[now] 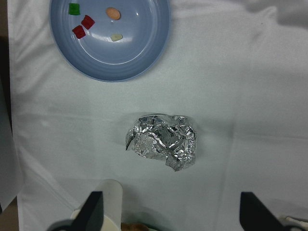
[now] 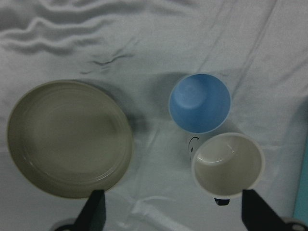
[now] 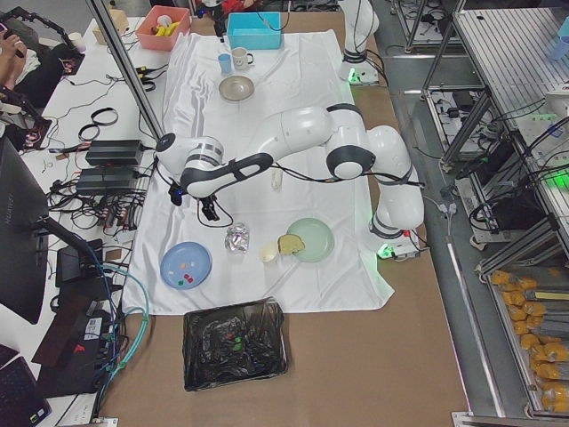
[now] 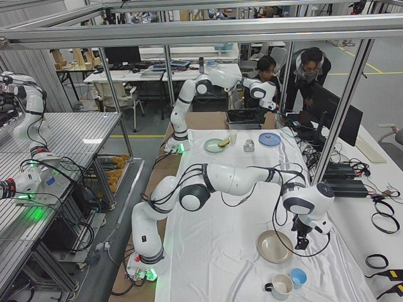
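Observation:
My left gripper hangs open above the white cloth, over a crumpled foil piece [image 1: 161, 139]. A blue plate [image 1: 109, 72] holds small green, red, orange and pale pieces. A white cup [image 3: 268, 252] and a green plate [image 3: 316, 249] with a yellowish item [image 3: 291, 243] stand beside the foil. My right gripper is open above the cloth at the other end, near a beige bowl [image 2: 67, 139], a blue cup [image 2: 197, 101] and a white mug [image 2: 226, 168].
A black-lined bin [image 3: 235, 347] sits on the brown surface beyond the cloth. A blue container [image 3: 254, 32] is at the opposite end. A monitor and cables [image 3: 27, 231] crowd the side table; the cloth's middle is mostly clear.

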